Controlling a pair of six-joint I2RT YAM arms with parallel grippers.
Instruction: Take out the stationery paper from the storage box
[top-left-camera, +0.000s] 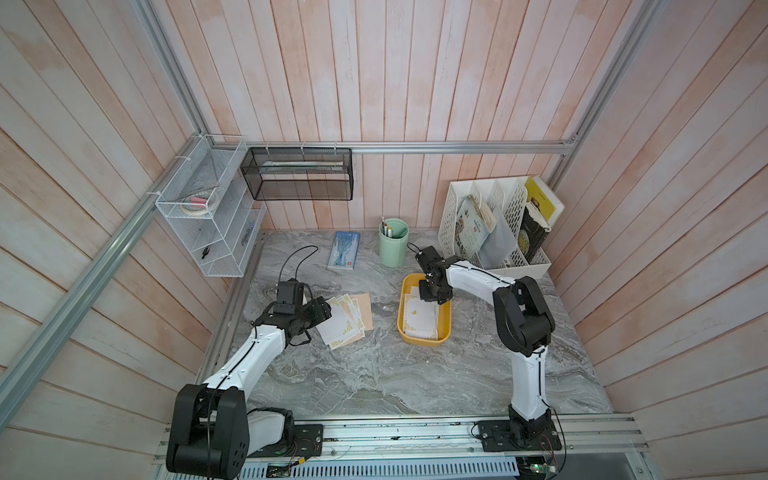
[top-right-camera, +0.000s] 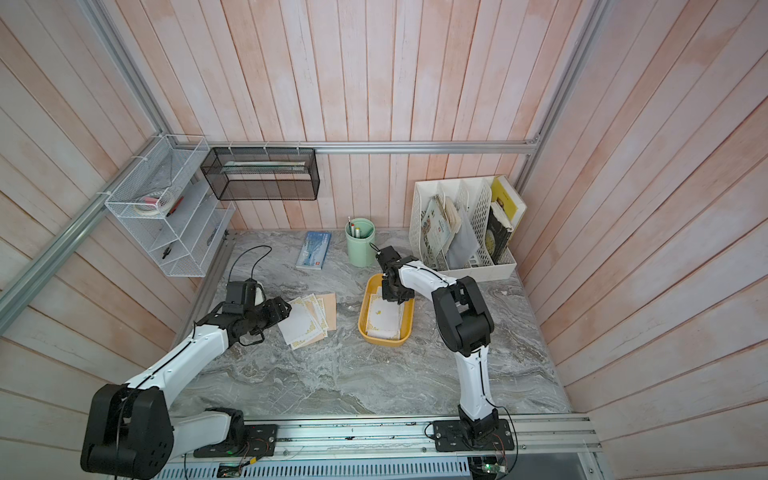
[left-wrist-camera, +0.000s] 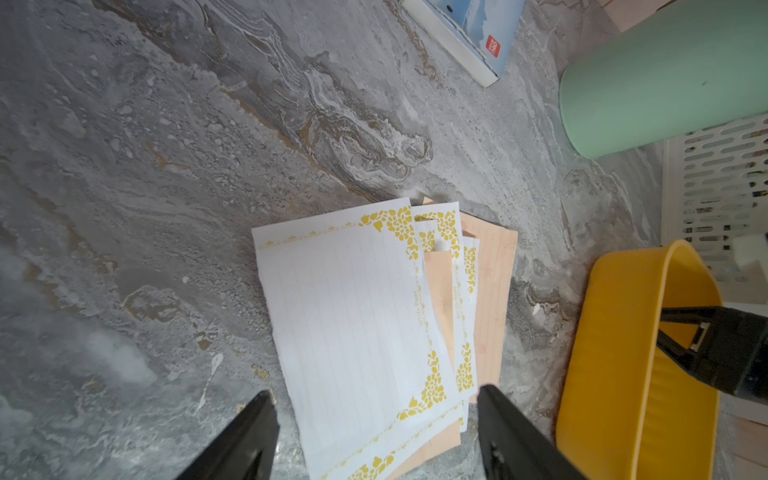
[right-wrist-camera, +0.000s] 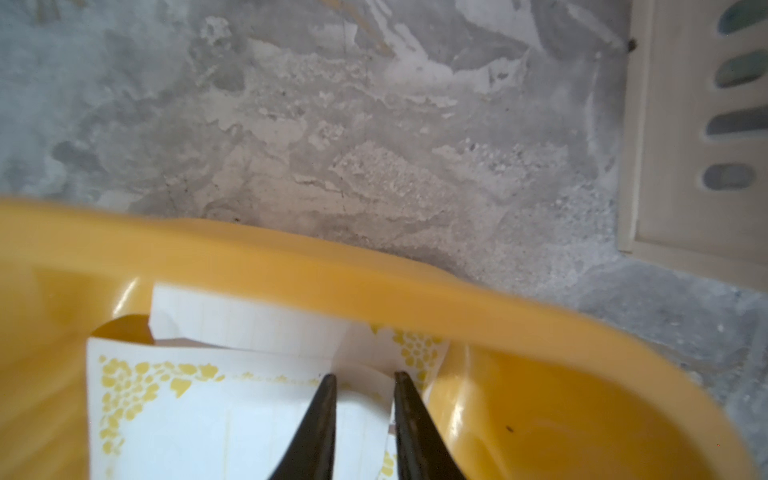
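Note:
White stationery paper (right-wrist-camera: 240, 408) with yellow floral borders lies in the yellow storage box (top-left-camera: 401, 318), one sheet over another. Down inside the box, my right gripper has a narrow gap between its fingers. The corner of the upper sheet shows in that gap, but I see no firm hold on it. More paper (left-wrist-camera: 344, 328) is fanned out on the table to the left of the box. Above those sheets, my left gripper is open with nothing between its fingers.
A green pen cup (top-left-camera: 393, 246) stands behind the box, and a blue box (top-left-camera: 344, 249) lies to its left. The white file holder (top-left-camera: 520, 270) is at the back right. Table space in front of the box is bare.

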